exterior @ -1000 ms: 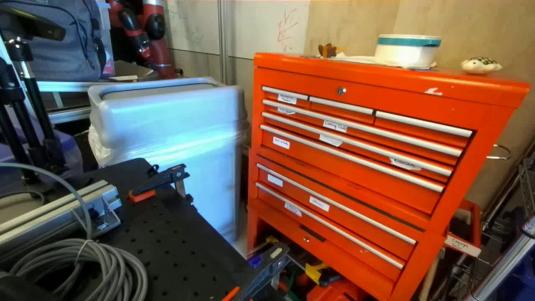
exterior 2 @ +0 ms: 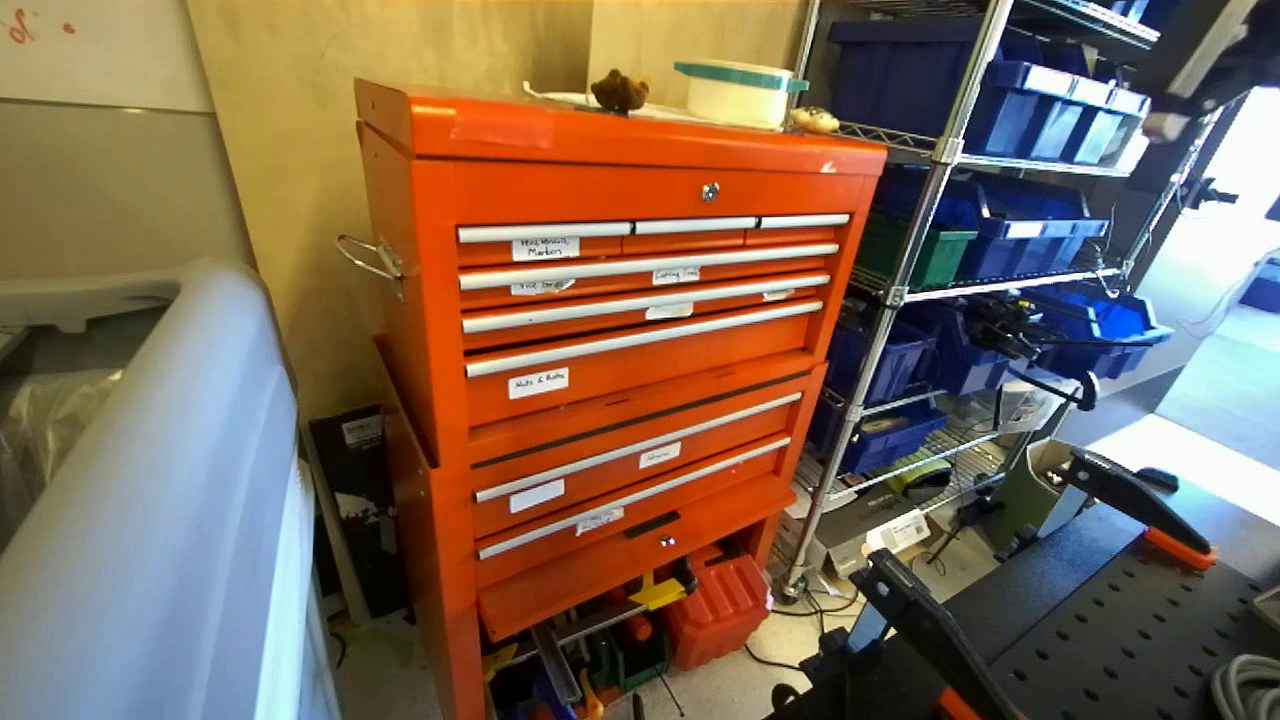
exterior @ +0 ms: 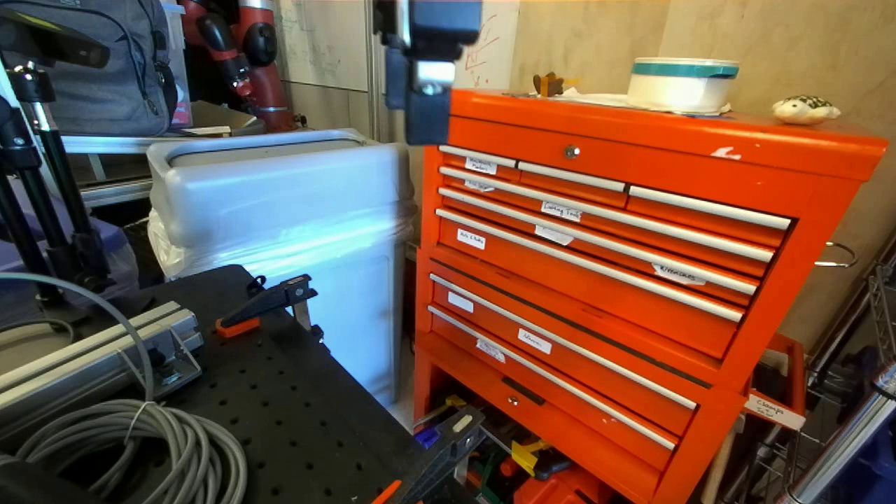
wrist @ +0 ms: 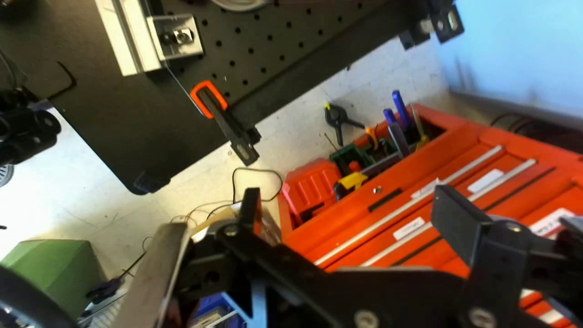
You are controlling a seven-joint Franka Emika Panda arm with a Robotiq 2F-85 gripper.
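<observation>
My gripper is open in the wrist view, its two black fingers spread wide with nothing held between them. Through the gap show the lower drawers of the red tool chest point(wrist: 350, 235) and the floor. Part of the gripper also hangs at the top of exterior view 1, in front of the chest's upper left corner. The red tool chest point(exterior: 579, 336) stands with its drawers shut, each with a silver handle and some with white labels. On its top sit a white tub with a teal rim point(exterior: 682, 84), a small brown object point(exterior: 548, 84) and a pale spotted toy point(exterior: 804, 110).
A black perforated table point(exterior: 277, 403) carries a coiled grey cable point(exterior: 159, 453), an aluminium rail point(exterior: 92, 357) and clamps point(exterior: 269, 304). A grey bin point(exterior: 285, 210) stands left of the chest. Wire shelving with blue bins point(exterior 2: 1032, 240) is on its right.
Part of my gripper has come into exterior view 1 from the top, in front of the chest's upper left corner. The chest and the things on it stay as they were.
</observation>
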